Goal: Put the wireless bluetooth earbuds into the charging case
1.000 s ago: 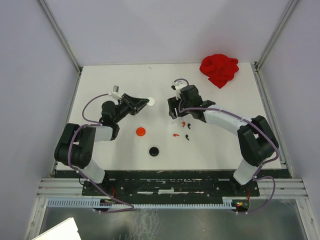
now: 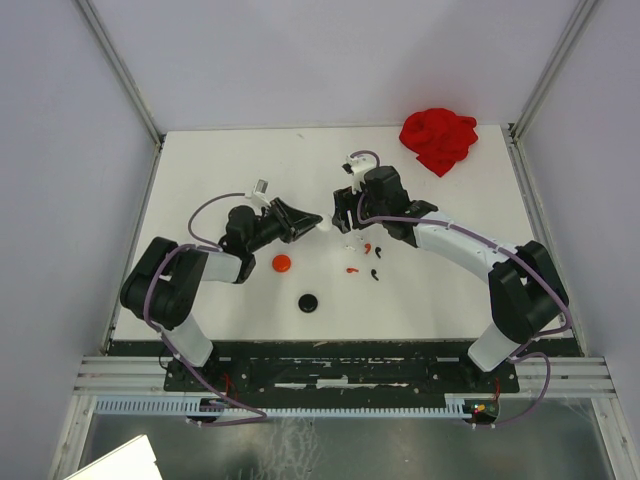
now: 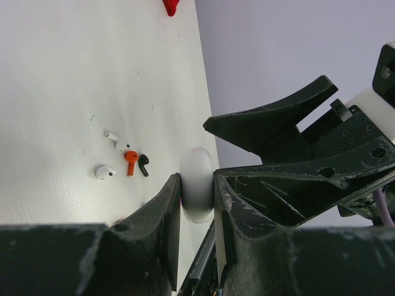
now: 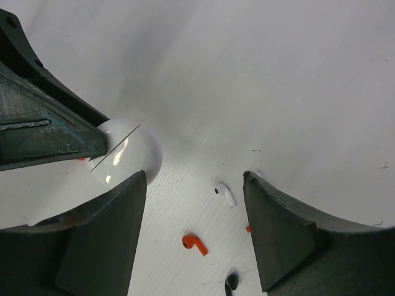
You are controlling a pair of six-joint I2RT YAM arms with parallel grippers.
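Observation:
My left gripper is shut on a glossy white charging case [image 3: 197, 197], held above the table. In the right wrist view the case [image 4: 126, 154] shows a thin seam and looks closed. My right gripper stands part open, facing the case, which is near its left finger [image 4: 117, 222]; whether they touch I cannot tell. Between its fingertips only the table and some earbuds on it show. White earbuds [image 3: 105, 172] lie on the table, along with red ones [image 3: 131, 161] and black ones [image 3: 143, 164].
A red round case [image 2: 281, 263] and a black round case [image 2: 308, 303] rest on the table's left half. A crumpled red cloth [image 2: 439, 138] lies at the back right. The front right is clear.
My left gripper has carried the white case to the right and slightly toward the front, close to the right gripper. The right arm has shifted slightly.

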